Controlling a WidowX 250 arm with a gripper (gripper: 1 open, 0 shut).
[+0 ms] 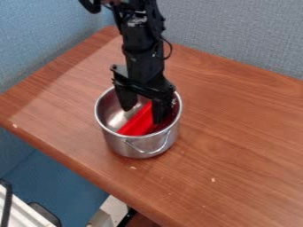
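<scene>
A metal pot (140,144) with a wire handle stands on the wooden table (231,151), left of centre. Inside it lies a red object (136,126). My black gripper (143,107) reaches down into the pot from above, open, its two fingers spread on either side of the red object's upper part. Whether either finger touches it cannot be told.
Blue-grey padded walls run behind and left of the table. The table is clear to the right and behind. Its front-left edge drops to a floor with a few pale items at the lower left.
</scene>
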